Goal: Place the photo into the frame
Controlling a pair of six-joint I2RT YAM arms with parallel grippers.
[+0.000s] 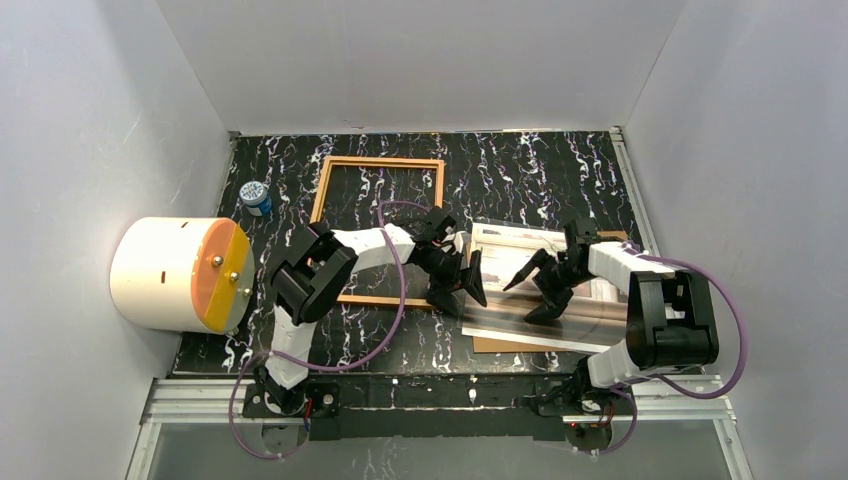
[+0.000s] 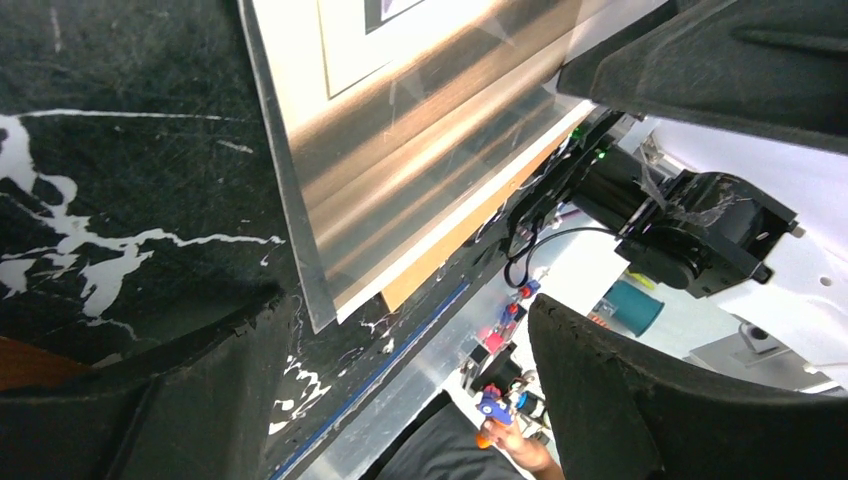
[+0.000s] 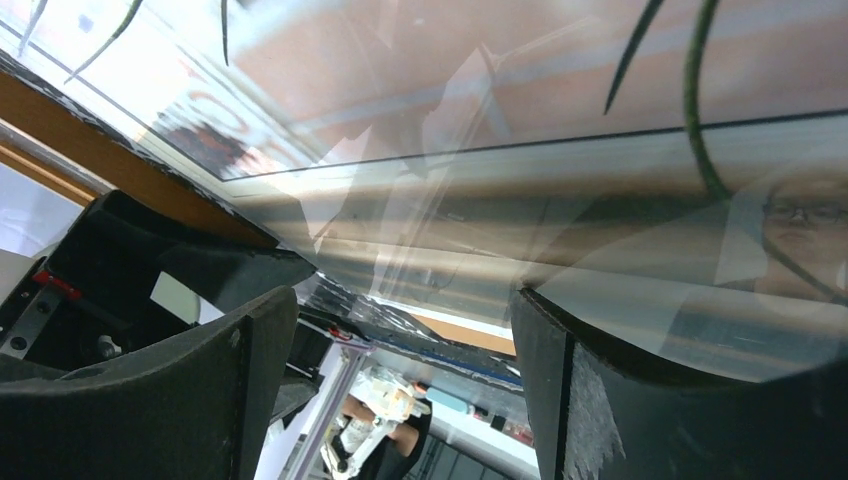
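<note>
The wooden frame lies empty on the left half of the table, partly covered by my left arm. To its right is a flat stack: a clear glossy sheet over the photo print with its pale border, with a brown board showing below. My left gripper stands open at the stack's left edge; nothing shows between its fingers. Over the front half of the sheet, my right gripper is open and empty. Whether its fingertips touch the sheet cannot be told.
A large white roll-shaped object with an orange-yellow end lies at the left, near a small blue jar. Walls close in the left, back and right sides. Both grippers are close together. The table behind the stack is clear.
</note>
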